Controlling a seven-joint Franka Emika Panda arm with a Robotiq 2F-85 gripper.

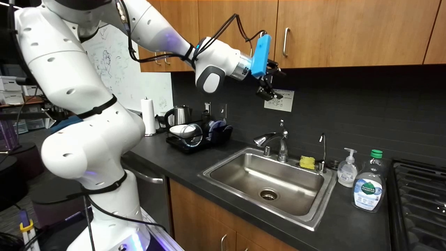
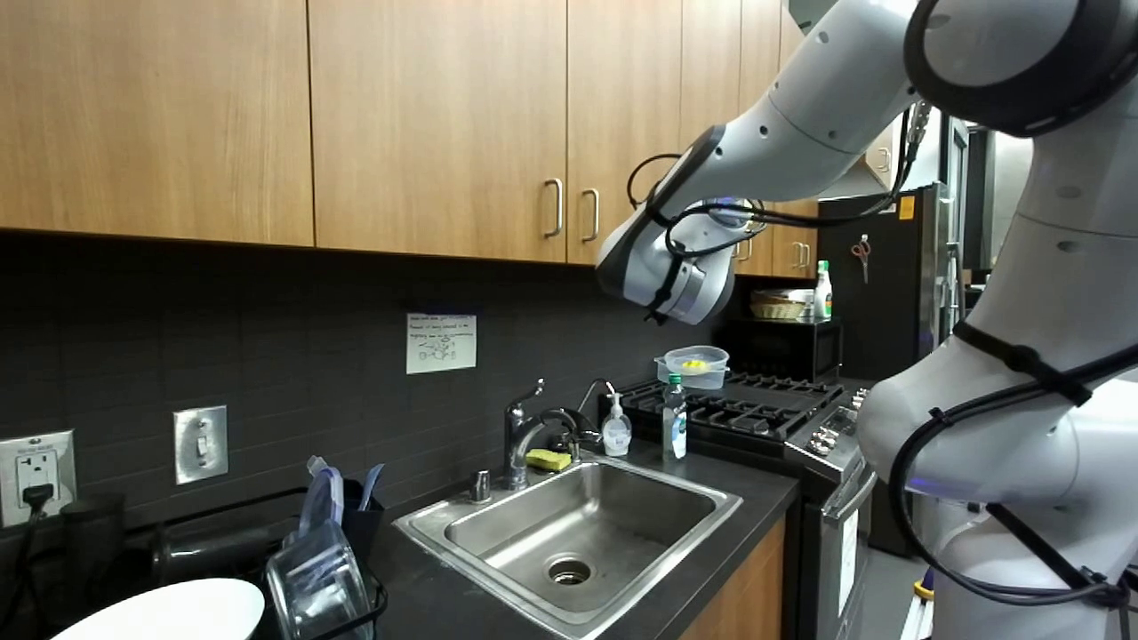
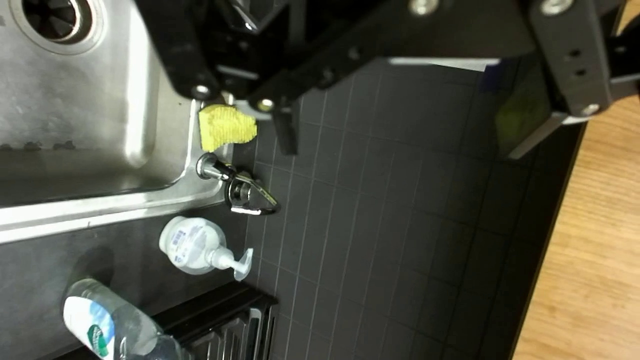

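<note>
High in front of the dark backsplash, just under the upper cabinets, my gripper stands open. In the wrist view its fingers are wide apart, with only tiled wall seen between them. Below sits the steel sink, empty, with a chrome faucet behind it. A yellow sponge rests on the sink's back rim; part of it shows beneath one finger in the wrist view. The arm hides the gripper in exterior view 2.
Right of the sink stand a clear soap pump and a green-capped dish soap bottle, beside the stove. A dish rack occupies the left counter. Wooden cabinets overhang the wall, close to the gripper.
</note>
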